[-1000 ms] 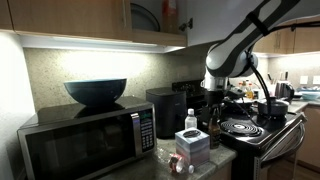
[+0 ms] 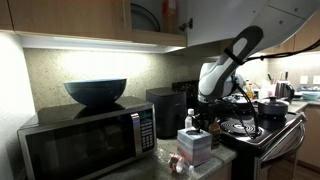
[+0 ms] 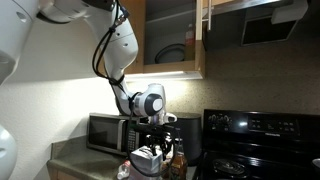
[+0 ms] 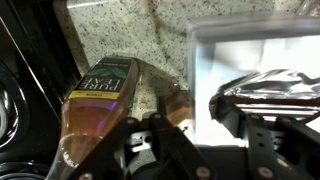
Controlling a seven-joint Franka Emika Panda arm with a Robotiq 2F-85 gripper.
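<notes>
A small whitish box (image 2: 194,146) with an opening in its top stands near the counter's front edge. In the wrist view the box (image 4: 204,85) fills the right side, its white rim running between my fingers. My gripper is partly open, its dark fingers apart over that rim. Whether either finger touches the box cannot be told. Something shiny and dark shows inside the opening. In the first exterior view the gripper (image 2: 205,122) is low over the box and small against the clutter. The second exterior view shows the gripper (image 3: 160,143) near the box too.
An amber bottle (image 4: 95,105) with a label stands close beside the gripper. A clear bottle (image 2: 189,119) rises behind the box. The microwave (image 2: 90,138) with a dark bowl (image 2: 95,92) on top is to the left, the stove (image 2: 262,135) to the right.
My arm has swung left and forward, from over the amber bottle to above the box. The box and bottles appear unmoved.
</notes>
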